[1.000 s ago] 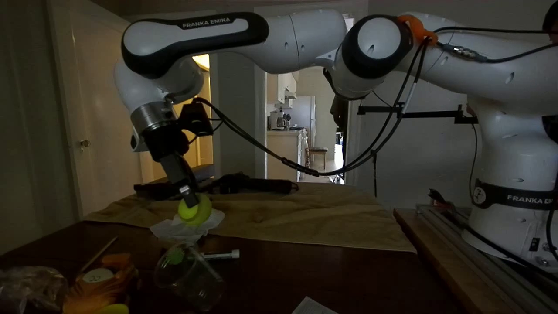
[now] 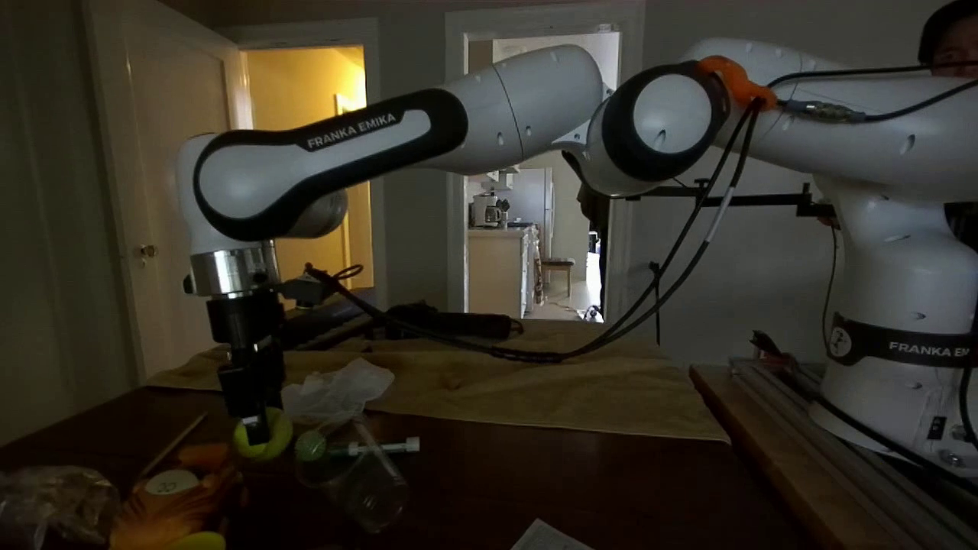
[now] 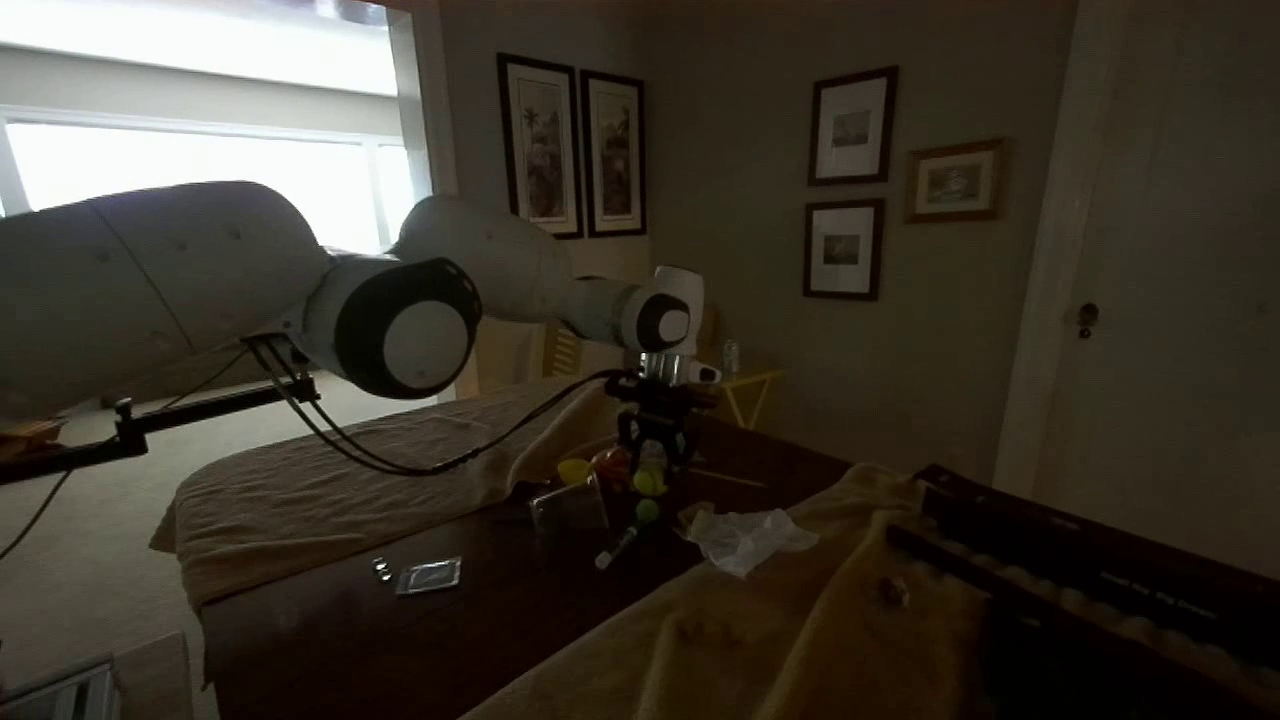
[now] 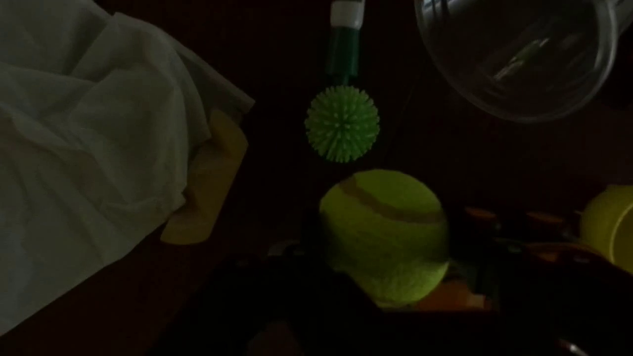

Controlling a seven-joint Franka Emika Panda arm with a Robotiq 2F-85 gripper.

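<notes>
A yellow-green tennis ball (image 4: 385,237) fills the space between the fingers of my gripper (image 2: 258,432), which is shut on it. In the first exterior view the ball (image 2: 263,436) is low, at or just over the dark table, right of the orange object; whether it touches the wood I cannot tell. The second exterior view has the ball (image 3: 649,481) under the hand, beyond the green spiky ball (image 3: 648,510). Seen from the wrist, that spiky ball (image 4: 342,124) sits on a dark green stick, just past the tennis ball. The fingers themselves are nearly lost in shadow.
A clear plastic cup (image 2: 367,490) lies near the spiky ball. Crumpled white plastic (image 4: 89,136) is beside the gripper. An orange object (image 2: 179,504), a yellow cup (image 4: 614,225) and a clear bag (image 2: 55,504) crowd the table's left. Its right front is mostly bare.
The gripper has come down and left with the tennis ball, from above the white plastic, and now points straight down instead of slanting. The clear cup has shifted slightly right.
</notes>
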